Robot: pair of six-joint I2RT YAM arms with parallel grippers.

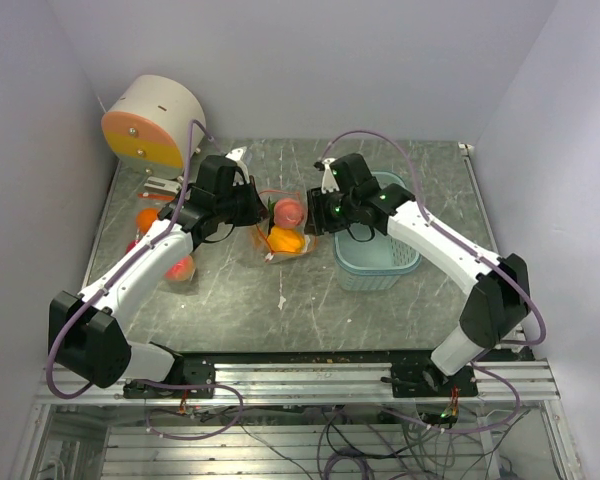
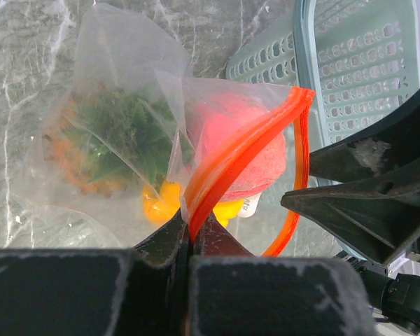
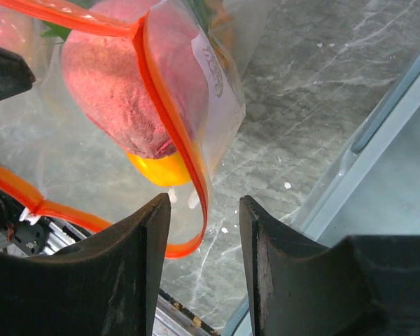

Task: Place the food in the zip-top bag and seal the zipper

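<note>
The clear zip bag [image 1: 265, 247] with orange zipper stands open, holding a pink round item [image 1: 288, 213], a yellow item [image 1: 285, 240] and leafy greens [image 2: 126, 140]. My left gripper is shut on the orange zipper edge of the bag. My right gripper is part open at the bag's right side; in the right wrist view the zipper strip runs down between its fingertips or just beyond them. In the left wrist view its fingers sit beside the zipper.
A light blue plastic basket [image 1: 375, 270] stands right of the bag. Other food [image 1: 179, 269] lies at the left, with a cream and yellow cylindrical object [image 1: 150, 118] behind it. The front middle of the counter is clear.
</note>
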